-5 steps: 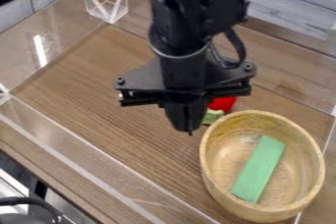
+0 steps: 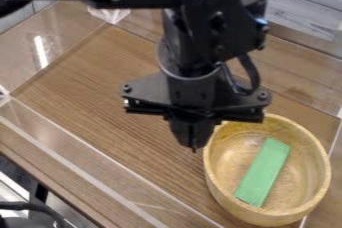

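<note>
My gripper (image 2: 194, 132) fills the centre of the camera view, its black wrist housing hanging over the wooden table, its tip low at the left edge of a round tan bowl (image 2: 230, 200). The fingers are mostly hidden under the housing; nothing shows held. In the bowl at the lower right lies a light green rectangular block (image 2: 263, 172).
The wooden table (image 2: 94, 122) is clear to the left. A small clear object stands at the top left behind the arm, partly hidden. A dark cable lies beyond the table's edge at the lower left.
The gripper has shifted slightly and its housing now covers the small red and green items that showed behind the bowl earlier. The bowl and block have not visibly moved.
</note>
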